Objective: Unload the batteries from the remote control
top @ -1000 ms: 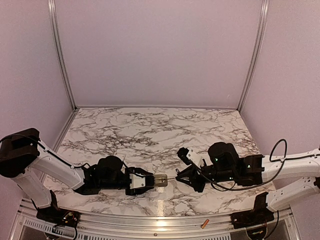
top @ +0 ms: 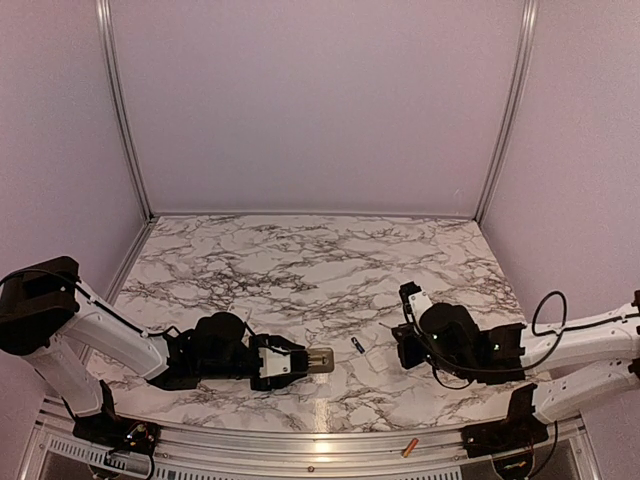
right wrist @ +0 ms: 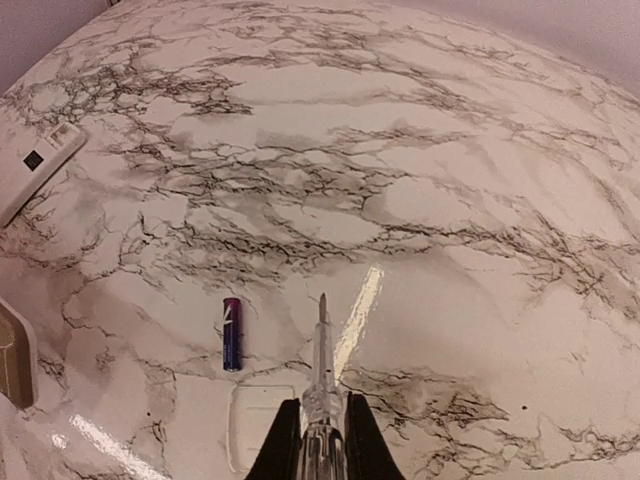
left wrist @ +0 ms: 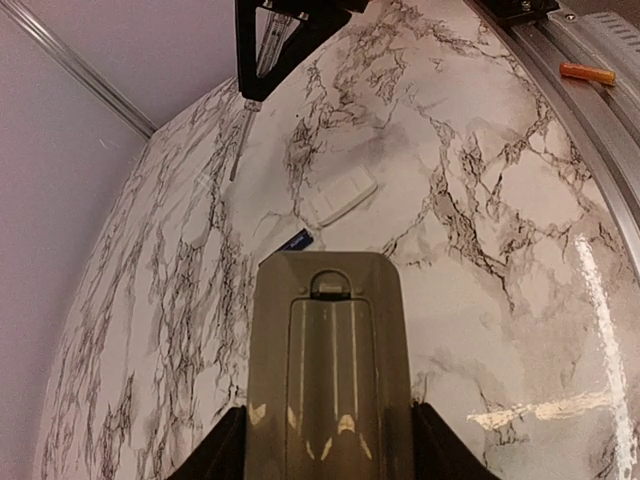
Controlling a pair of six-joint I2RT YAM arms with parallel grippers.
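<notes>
My left gripper is shut on the grey-brown remote control (left wrist: 268,340), whose back faces the left wrist camera. No battery shows in the visible part of its long recessed compartment (left wrist: 330,345). A dark blue battery (right wrist: 232,335) lies loose on the marble table, close to a pale battery cover (right wrist: 262,425). An orange battery (top: 410,447) rests on the metal rail at the front edge. My right gripper is shut on a clear-shafted screwdriver (right wrist: 322,365) with a thin tip, held away from the remote control.
The marble tabletop (top: 310,270) is clear behind both arms. Along the front runs a metal rail (top: 250,440). Pale walls close off the back and both sides.
My right gripper has drawn back to the right with the screwdriver, away from the remote control's end. That uncovers the blue battery and the cover in the top view. My left arm keeps its place.
</notes>
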